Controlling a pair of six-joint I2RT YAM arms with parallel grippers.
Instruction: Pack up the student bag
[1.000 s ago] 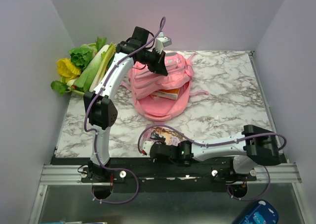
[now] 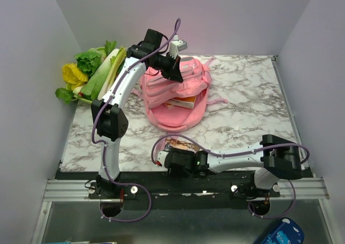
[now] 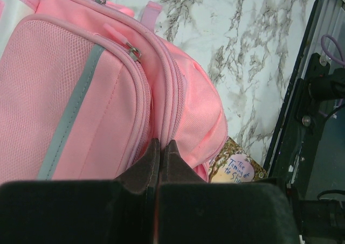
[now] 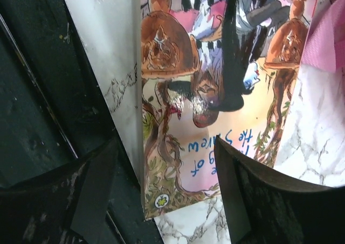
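The pink bag [image 2: 172, 117] lies on the marble table with its mouth toward the front. Inside that mouth sits a book or two [image 2: 183, 102]. My left gripper is shut on the edge of the bag's pink flap [image 3: 124, 50], and a thin strip of fabric shows between its fingers. A picture book [image 4: 215, 93] lies flat at the table's front edge, cover up. Over one end of it my right gripper stands open, one finger past the book's edge and the other above its cover, with nothing held. From above, the right arm covers part of this book [image 2: 180, 142].
Vegetables [image 2: 99, 69] are heaped at the back left, beside the bag and left arm. A blue item [image 2: 283, 233] lies below the table's front right. The marble right of the bag [image 2: 248, 98] is clear.
Against a second ago, my right gripper has moved only slightly over the book at the front edge. The left arm and bag have not moved.
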